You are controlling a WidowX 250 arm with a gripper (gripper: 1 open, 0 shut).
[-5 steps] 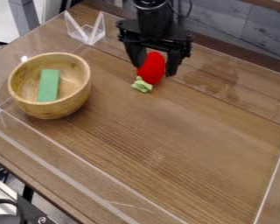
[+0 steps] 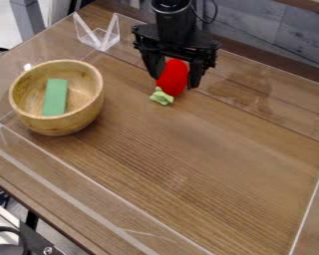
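Observation:
My black gripper [image 2: 175, 62] is low over the back middle of the wooden table, its fingers around or just above a red object [image 2: 174, 80]. Whether they touch it, and how far they are open, is hard to make out. A small light-green item [image 2: 161, 97] lies just in front of the red object. At the left, a wooden bowl [image 2: 83, 112] holds a green block [image 2: 56, 97].
A clear plastic stand or holder [image 2: 99, 32] is at the back left. The middle, right and front of the table [image 2: 202, 184] are bare. The table's edges run along the left and right.
My gripper has shifted very slightly at the red object; otherwise the scene looks the same.

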